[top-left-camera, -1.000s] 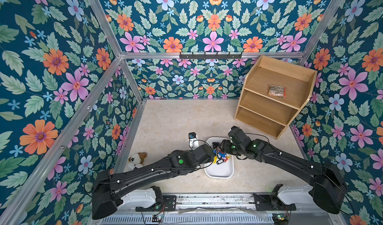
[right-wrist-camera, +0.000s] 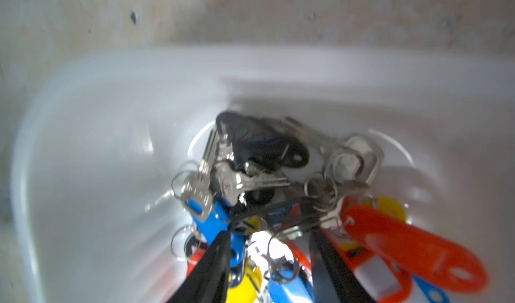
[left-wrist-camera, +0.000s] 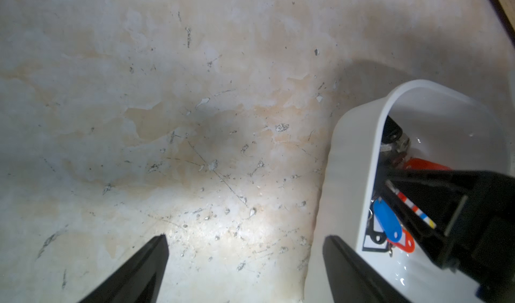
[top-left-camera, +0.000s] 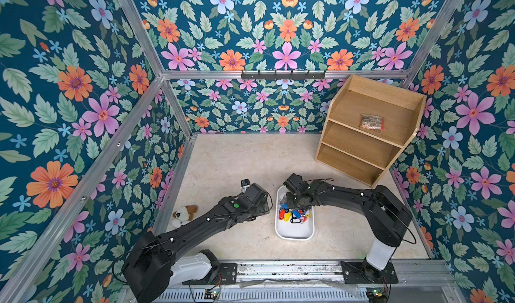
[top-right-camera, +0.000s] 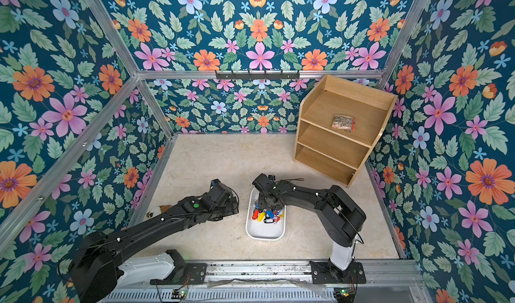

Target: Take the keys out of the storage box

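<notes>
The white storage box [top-left-camera: 294,234] holds a heap of keys and coloured tags. In the right wrist view, silver keys [right-wrist-camera: 241,182] lie near a black fob [right-wrist-camera: 249,136] by one wall, and a red tag [right-wrist-camera: 413,246] rests nearby. My right gripper is inside the box, its fingers apart over the heap. A metal ring and blue and yellow tags show between them; whether they touch anything I cannot tell. To the left of the box, my left gripper stands open over bare table, with nothing between its fingers.
A wooden shelf [top-left-camera: 370,126] with a small packet [top-left-camera: 371,122] on it stands at the back right. The brown-and-white plush toy [top-left-camera: 184,215] lies at the left edge, partly behind my left arm. Table left and behind the box is clear.
My left arm has drawn back leftward from the box's near side. The right arm has moved left, its gripper now over the box's far end.
</notes>
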